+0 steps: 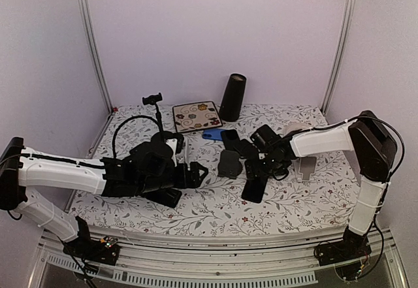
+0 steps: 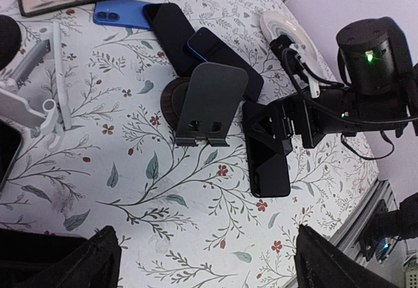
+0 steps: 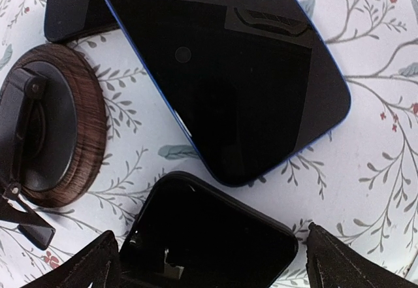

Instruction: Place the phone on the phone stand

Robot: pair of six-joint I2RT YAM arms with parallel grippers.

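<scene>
A dark phone stand on a round wooden base stands mid-table; its base edge [image 3: 88, 144] shows in the right wrist view. A black phone [image 1: 253, 190] lies flat to its right. My right gripper is open low over that phone's end, its fingertips on either side of the phone [image 3: 202, 223]. In the top view my left gripper [image 1: 191, 174] hovers left of the stand, open with nothing between its fingers.
More phones [image 2: 170, 33] lie behind the stand, with a blue one [image 2: 121, 14] and a patterned board [image 1: 196, 115]. A black cylinder [image 1: 232, 95] stands at the back. The front middle is clear.
</scene>
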